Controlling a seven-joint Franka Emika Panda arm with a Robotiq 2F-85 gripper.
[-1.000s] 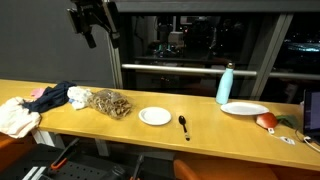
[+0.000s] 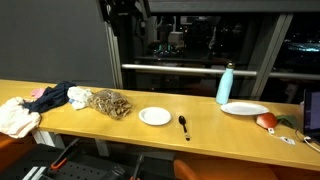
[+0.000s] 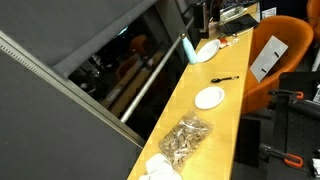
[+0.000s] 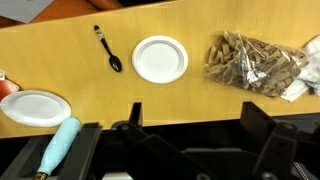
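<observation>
My gripper hangs high above the table; in the wrist view its two fingers stand wide apart, with nothing between them. Below lies a round white plate (image 4: 160,59), with a black spoon (image 4: 109,48) beside it. A clear bag of brown pieces (image 4: 250,63) rests on the plate's other side. Toward the right end of the table in exterior view 1 are a light-blue bottle (image 2: 225,84) standing upright and a white oval dish (image 2: 244,108). White cloth (image 2: 17,118) and dark cloth (image 2: 50,98) lie at the left end.
A red item (image 2: 267,121) sits near the oval dish, and a laptop (image 2: 312,116) is at the far right. Orange chairs (image 2: 222,165) stand along the table's near side. Bare wood (image 2: 205,135) shows around the spoon. A window (image 2: 200,55) runs behind the table.
In exterior view 1 the gripper has swung to the right, from above the cloths to above the bag and plate. The things on the table have not moved.
</observation>
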